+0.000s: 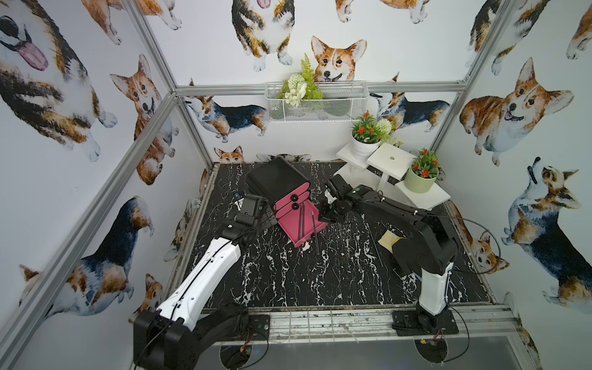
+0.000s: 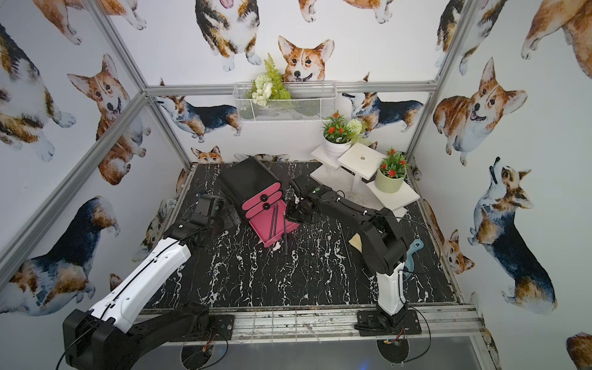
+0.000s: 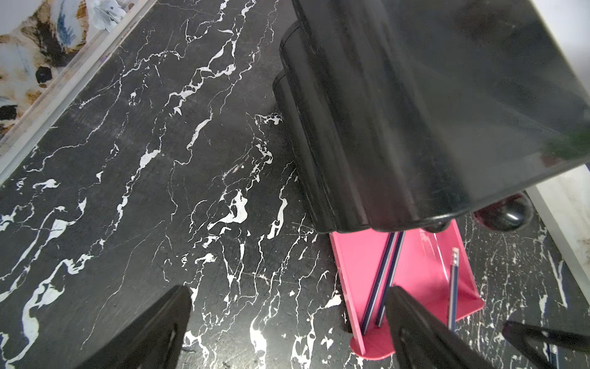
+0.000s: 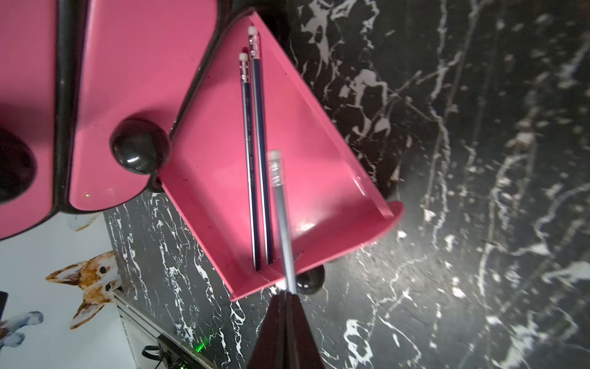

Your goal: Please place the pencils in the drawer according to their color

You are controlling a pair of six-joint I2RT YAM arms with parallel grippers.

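The black drawer box (image 1: 278, 178) has pink fronts, and its lowest pink drawer (image 4: 319, 160) is pulled open. Two dark blue pencils (image 4: 258, 153) with white erasers lie side by side inside it. A third dark pencil (image 4: 281, 215) is pinched in my right gripper, which is shut on it beyond the drawer's outer lip. Its eraser end reaches over the drawer; its other end is hidden in this wrist view. My left gripper stands open beside the box, with bare table and a corner of the pink drawer showing between its fingers.
A thin dark stick (image 1: 373, 241) and a yellow piece (image 1: 389, 239) lie right of the drawer. A teal object (image 2: 412, 254) is partly behind the right arm. White stands (image 1: 392, 161) with potted flowers occupy the back right. Front middle of the table is clear.
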